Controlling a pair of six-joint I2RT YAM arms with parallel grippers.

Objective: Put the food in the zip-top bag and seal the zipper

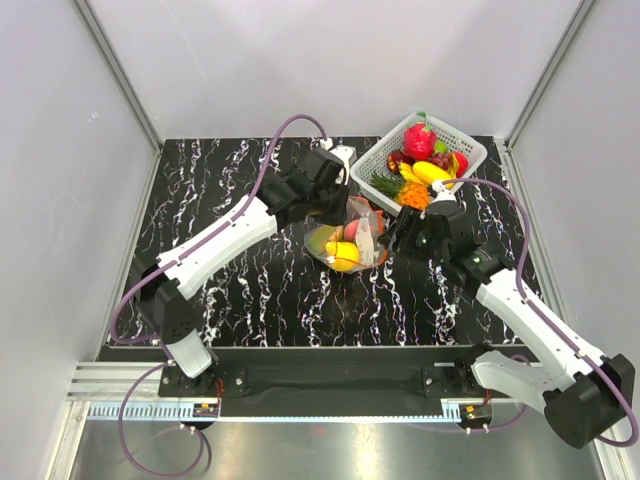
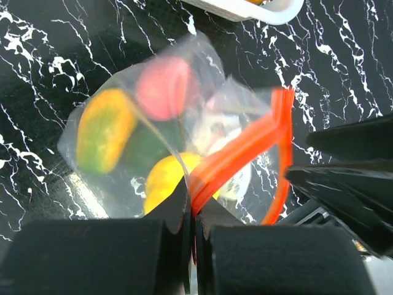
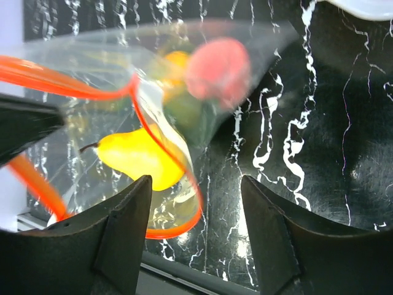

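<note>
A clear zip bag [image 1: 318,245] with an orange zipper and a white label lies mid-table, holding a yellow pear [image 3: 138,157], a red fruit [image 2: 163,86] and a yellow-green mango [image 2: 104,129]. My left gripper is shut on the bag's orange zipper edge, holding that side raised. My right gripper is open at the bag's right side, its fingers beside the lower orange rim, with nothing clearly between them.
A white basket [image 1: 370,160] of fruit, with a pineapple [image 1: 413,195], stands at the back right, close behind the bag. The table [image 1: 210,200] is clear on the left and along the front.
</note>
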